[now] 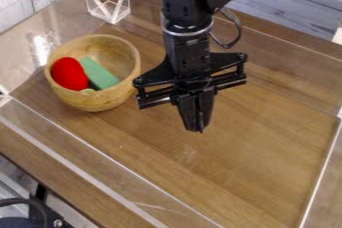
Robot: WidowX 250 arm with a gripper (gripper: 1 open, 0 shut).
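My black gripper (193, 104) hangs over the middle of the wooden table (201, 172), right of a wooden bowl (111, 97). The bowl holds a red object (70, 74) and a green block (102, 76). I cannot tell whether the fingers are open or shut, and no held object is clear between them.
A small clear plastic piece (110, 2) stands at the back left. The front and right of the table are clear. A pale rail runs along the right edge, and dark cables lie at the lower left corner.
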